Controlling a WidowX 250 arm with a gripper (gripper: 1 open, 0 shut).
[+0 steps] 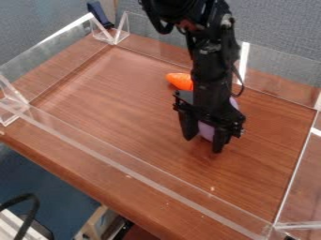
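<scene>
My black gripper (204, 131) is low over the right half of the wooden table, its fingers around a pale purple object (230, 103) that is largely hidden behind them. I cannot tell whether the fingers press on it. An orange carrot-like object (178, 81) lies just behind the gripper, to its left, partly hidden by the arm.
Clear plastic walls (150, 165) border the wooden table (107, 103). The left and front parts of the surface are bare. A dark blue object (99, 14) is at the back left corner, outside the walls.
</scene>
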